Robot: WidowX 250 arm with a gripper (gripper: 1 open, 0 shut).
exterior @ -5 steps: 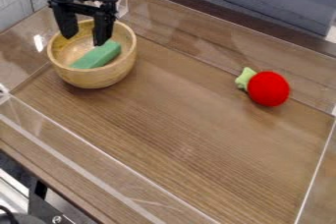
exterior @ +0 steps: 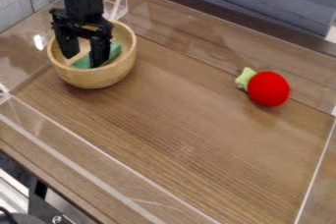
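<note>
My gripper (exterior: 81, 43) is open, its dark fingers reaching down into a tan bowl (exterior: 92, 77) at the upper left of the camera view. A green object (exterior: 112, 55) lies in the bowl, partly behind the fingers; whether they touch it I cannot tell.
A red round object (exterior: 269, 89) with a light green part (exterior: 246, 77) sits at the right. The wooden table (exterior: 184, 149) is clear across the middle and front. A pale wall or edge runs along the upper left.
The gripper has moved down and slightly left, deeper into the bowl and over the green object. The red object has not moved.
</note>
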